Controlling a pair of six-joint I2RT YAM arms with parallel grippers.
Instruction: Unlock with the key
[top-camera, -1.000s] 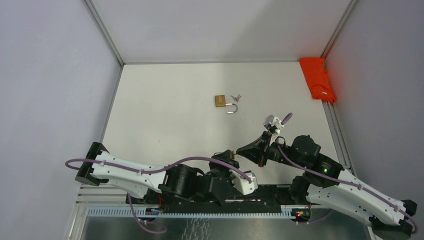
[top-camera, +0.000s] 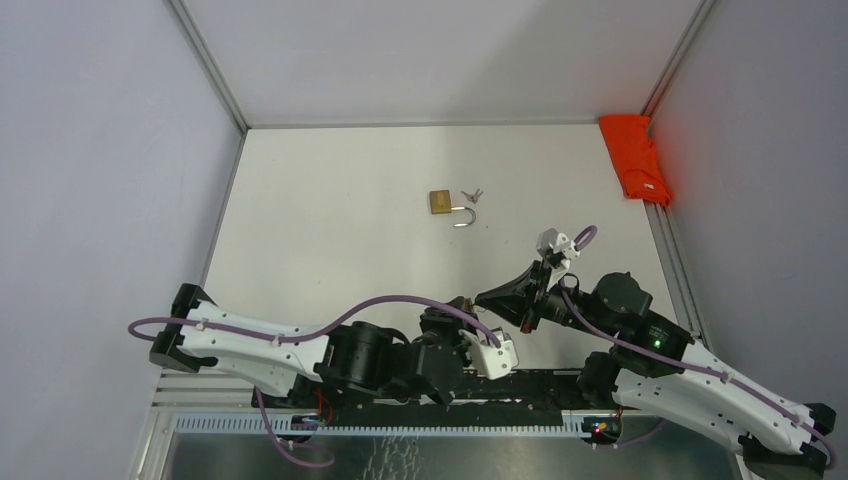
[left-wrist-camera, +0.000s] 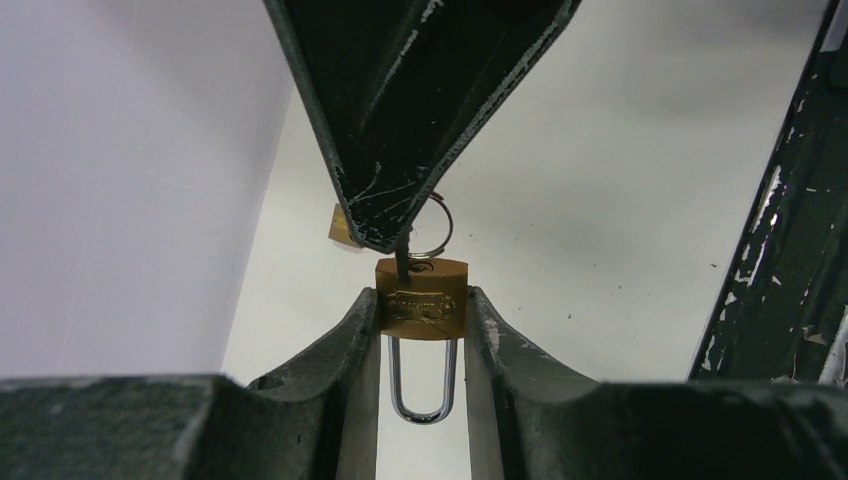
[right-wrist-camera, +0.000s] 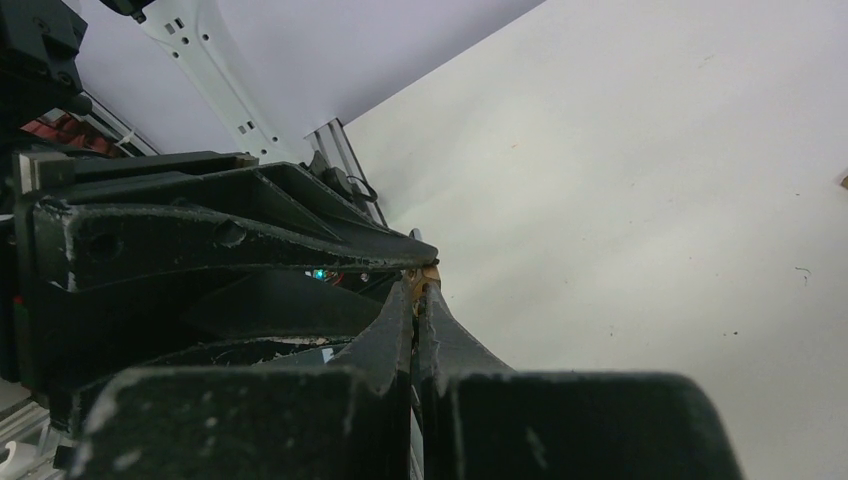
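Note:
In the left wrist view my left gripper is shut on a brass padlock, its keyway up and shackle hanging down. My right gripper's black fingertip is just above it, at a dark key at the keyway, with a key ring beside it. In the right wrist view my right gripper is shut at that lock, largely hiding the key. An open brass padlock and loose keys lie mid-table.
An orange cloth lies at the back right corner. The white table is mostly clear; walls enclose its sides and back.
Both wrists have shifted and turned slightly in the top view, the right one a little right and up. The items on the table are unmoved.

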